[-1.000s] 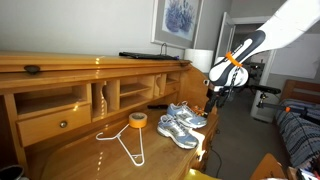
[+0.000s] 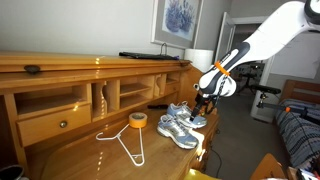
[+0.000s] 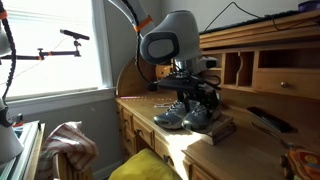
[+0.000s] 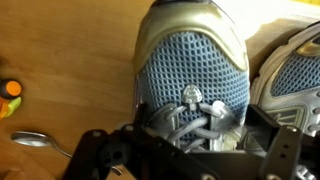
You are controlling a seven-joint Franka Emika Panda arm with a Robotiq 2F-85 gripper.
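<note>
A pair of grey-blue shoes rests on the wooden desk. One shoe (image 2: 178, 132) shows clearly in exterior view 1, and the other shoe (image 2: 194, 120) lies partly behind it, close to the arm. My gripper is open over the laces end of one shoe (image 4: 192, 70) in the wrist view, a finger on either side of its laces. Whether the fingers touch the shoe cannot be told. Part of the second shoe (image 4: 295, 85) shows at the right edge. In exterior view 2 the arm stands just above the shoes (image 3: 203, 118).
An orange tape roll (image 2: 138, 120) and a white hanger (image 2: 120, 141) lie on the desk left of the shoes. A spoon (image 4: 35, 139) is at the wrist view's left. Wooden cubbies (image 2: 62, 112) line the desk's back.
My arm has moved left in exterior view 1, bringing the gripper in over the nearest shoe. The shoes and other desk items look unmoved.
</note>
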